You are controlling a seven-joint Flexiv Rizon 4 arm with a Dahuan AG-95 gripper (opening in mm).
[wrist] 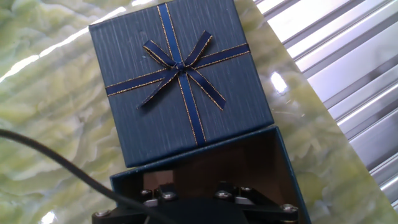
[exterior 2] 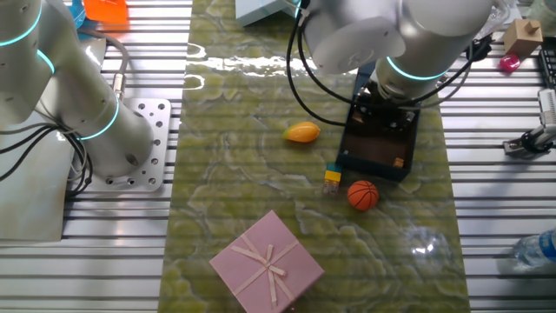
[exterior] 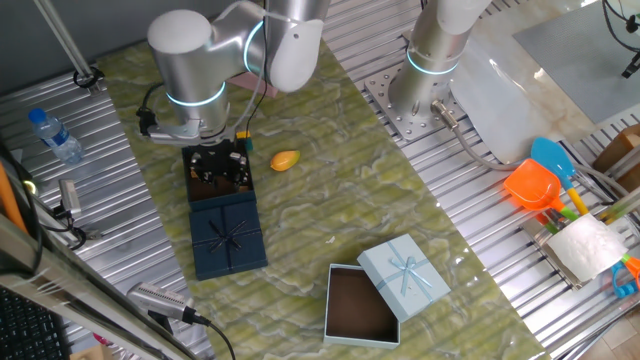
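My gripper (exterior: 221,176) points down over the dark blue box (exterior: 190,190), its black finger linkages spread wide apart. No object shows between the fingers, though their tips are out of sight in the wrist view. The box's brown inside faces up, partly covered by the gripper; a small brown block (exterior 2: 398,163) lies in one corner. Against the box's side rests its navy lid (wrist: 168,106), ribbon bow upward. Beside the box are an orange-yellow fruit (exterior 2: 301,132), a small yellow-and-teal block (exterior 2: 332,176) and a mini basketball (exterior 2: 362,196).
A light blue box (exterior: 362,310) stands uncovered with its bowed lid (exterior: 405,277) leaning on its edge. Pink gift box (exterior 2: 268,265) sits at the other end of the green mat. Mid-mat is mostly clear. A dark cable (wrist: 62,165) crosses the wrist view.
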